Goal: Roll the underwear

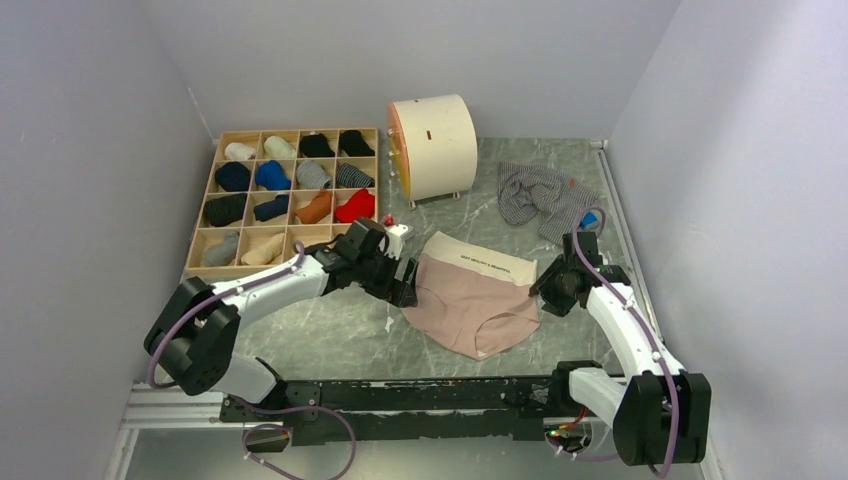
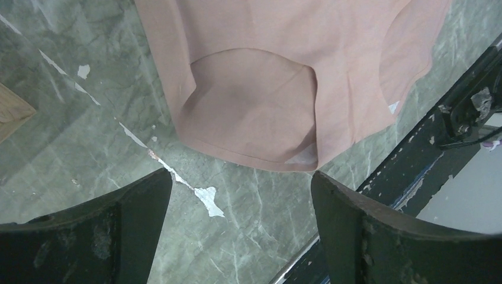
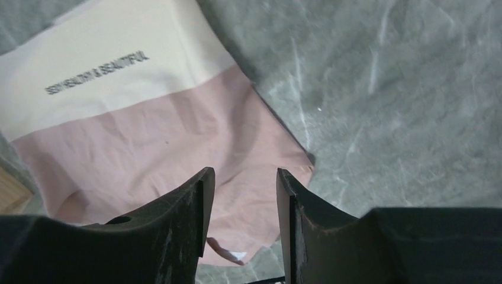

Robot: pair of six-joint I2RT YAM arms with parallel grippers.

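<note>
Pink underwear point(image 1: 470, 305) with a cream printed waistband point(image 1: 480, 255) lies spread flat on the grey table, its lower part showing some folds. My left gripper point(image 1: 402, 285) hangs open at its left edge; the left wrist view shows the cloth beyond the wide-apart fingers, nothing between them. My right gripper point(image 1: 545, 295) is at the garment's right edge, its fingers part open above the cloth in the right wrist view, with nothing visibly held.
A wooden compartment box point(image 1: 280, 232) of rolled garments stands back left, a cream cylinder point(image 1: 435, 145) at the back, a grey striped cloth point(image 1: 540, 195) back right. Bare table point(image 1: 300, 345) shows at the front left.
</note>
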